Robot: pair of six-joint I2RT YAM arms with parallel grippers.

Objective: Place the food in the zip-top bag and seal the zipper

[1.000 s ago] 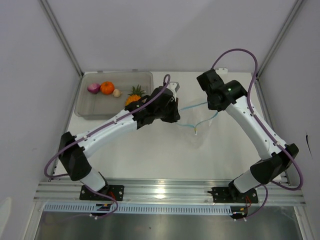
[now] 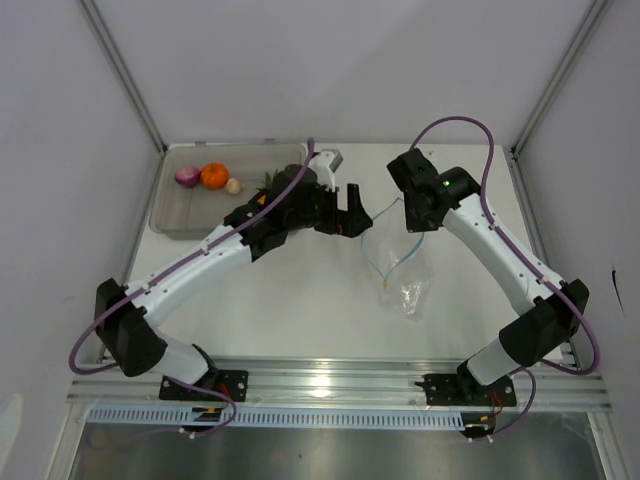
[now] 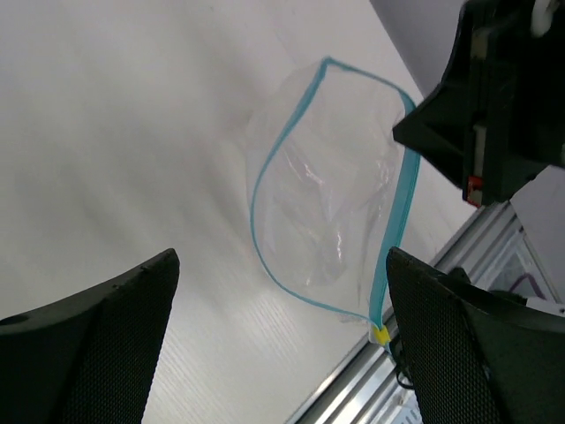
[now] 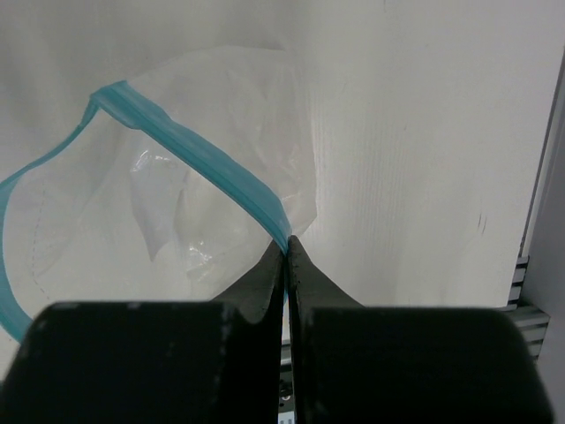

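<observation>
A clear zip top bag with a teal zipper hangs with its mouth spread open under my right gripper, which is shut on the zipper edge. My left gripper stands open just left of the bag, nothing between its fingers; in the left wrist view the bag is in front of its fingers. The food sits in a grey bin at the back left: a purple onion, an orange tomato-like item and a small pale item; a pineapple-like item is mostly hidden by my left arm.
The white table is clear in front of the bin and around the bag. Metal rails run along the front edge; grey walls stand at both sides and behind.
My left gripper has opened and drawn back from the bag, rising slightly. My right gripper has moved slightly left, and the bag's opening has changed shape.
</observation>
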